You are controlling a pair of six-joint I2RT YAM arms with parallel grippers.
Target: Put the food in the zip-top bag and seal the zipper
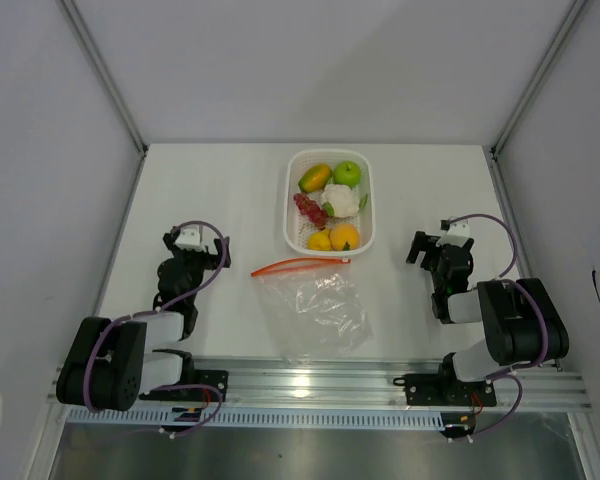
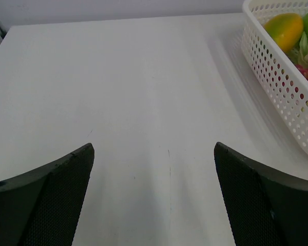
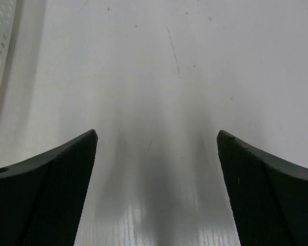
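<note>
A clear zip top bag lies flat on the table in the top view, its orange zipper edge toward the basket; a small red slider sits at the zipper's right end. Behind it, a white basket holds a mango, a green apple, a cauliflower, red grapes, an orange and a lemon. My left gripper is open over bare table, left of the basket. On the basket's right, my right gripper also stands open and empty.
The white table is bare on both sides of the basket and behind it. A metal rail runs along the front edge. In the left wrist view, the basket's perforated wall rises at the right.
</note>
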